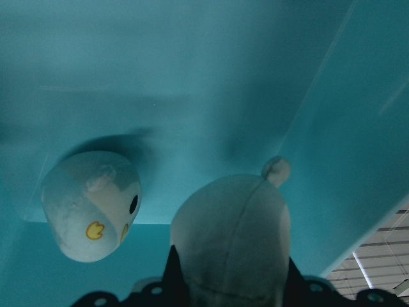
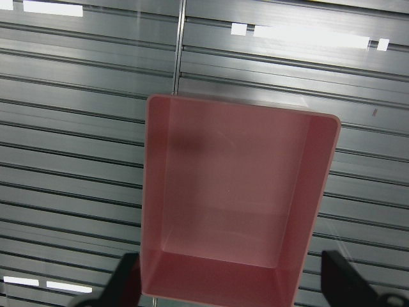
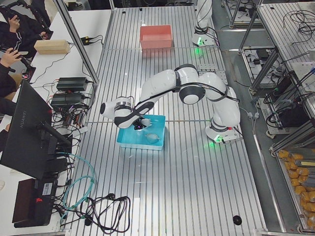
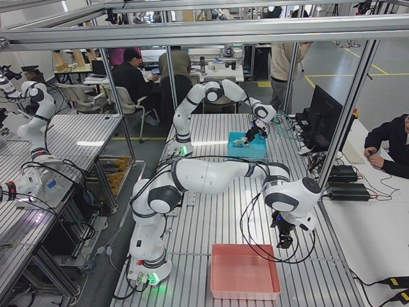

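My left gripper is shut on a pale plush toy [image 1: 230, 230], held inside or just over the blue bin [image 3: 140, 145]. A second small plush toy with a yellow patch [image 1: 89, 201] lies in that bin, left of the held one in the left wrist view. My right gripper hangs open above the pink bin [image 2: 227, 185], which is empty, with nothing between its fingers.
Both bins stand on the slatted metal table [image 3: 182, 182], with bare space between and around them. Black and teal cables lie along the table's near left edge beside a monitor [image 3: 32, 130].
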